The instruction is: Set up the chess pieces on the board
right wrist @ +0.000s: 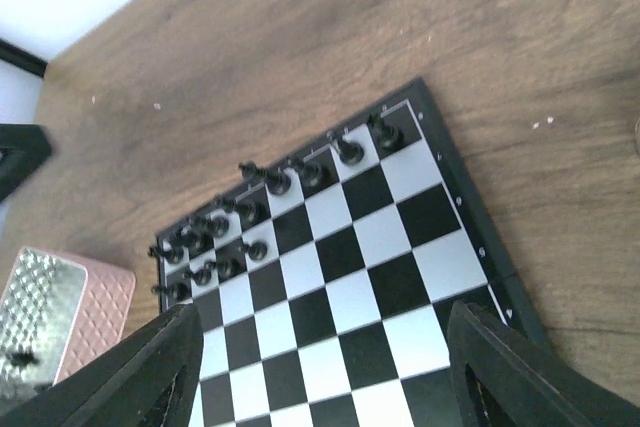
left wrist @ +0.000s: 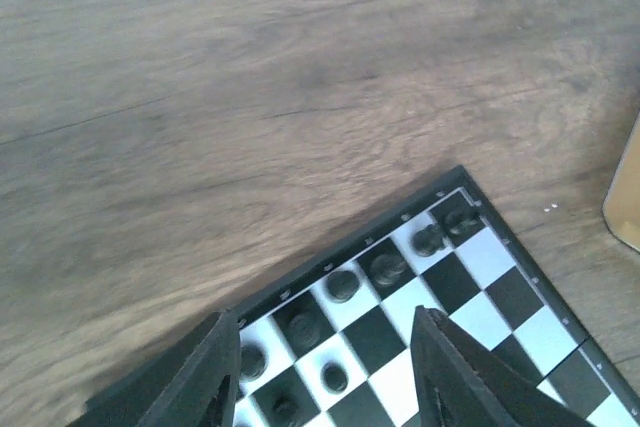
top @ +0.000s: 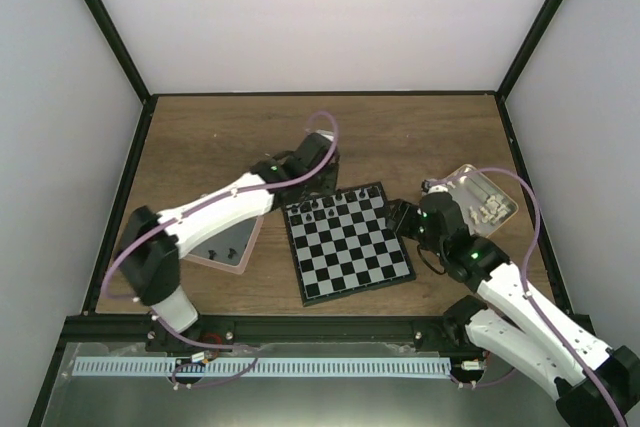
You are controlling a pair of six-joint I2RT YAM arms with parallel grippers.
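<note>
The chessboard (top: 348, 241) carries dark pieces along its back edge and a few on the row in front, such as the black piece (right wrist: 385, 132) near the far right corner. My left gripper is raised above and behind the board's back rows, its fingers apart with nothing visible between them. My right gripper hangs open beside the board's right side, empty. A pink-rimmed tray (top: 252, 245) left of the board holds dark pieces, partly hidden by my left arm.
A tray (top: 480, 199) of white pieces stands right of the board, beside my right arm. The wooden table (top: 200, 127) is clear behind the board, up to the back wall.
</note>
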